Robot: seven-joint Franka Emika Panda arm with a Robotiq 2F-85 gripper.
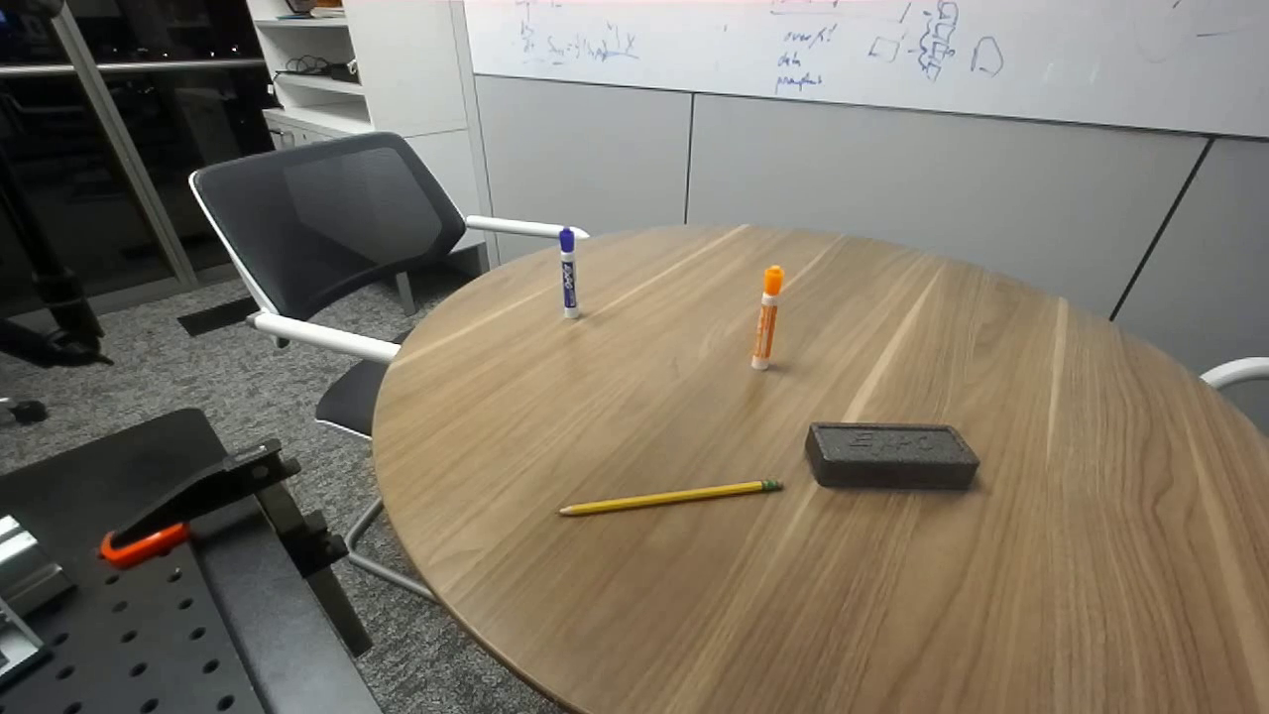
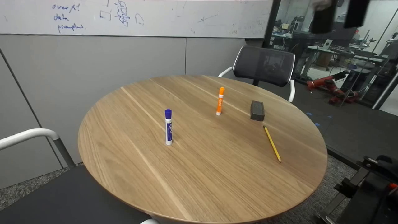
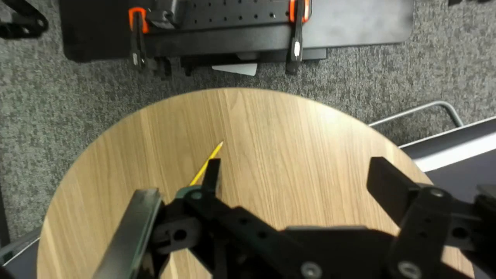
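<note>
On the round wooden table [image 1: 666,405] a blue-capped marker [image 1: 568,276] and an orange marker [image 1: 767,319] both stand upright, apart from each other. A dark Expo eraser [image 1: 892,456] lies nearer the camera, with a yellow pencil [image 1: 669,498] flat beside it. From the other side, the eraser [image 2: 257,110] and pencil [image 2: 272,145] are on the right of the table. My gripper is open, high over the table, its fingers wide apart with nothing between them. In the wrist view the pencil [image 3: 207,162] is partly covered by the left finger; both markers are hidden.
A dark bench [image 3: 353,23] with orange-handled clamps adjoins the table's edge across a gap. Chairs [image 1: 333,214] stand round the table. Wide stretches of the tabletop are bare, and a whiteboard [image 2: 149,16] hangs on the wall behind.
</note>
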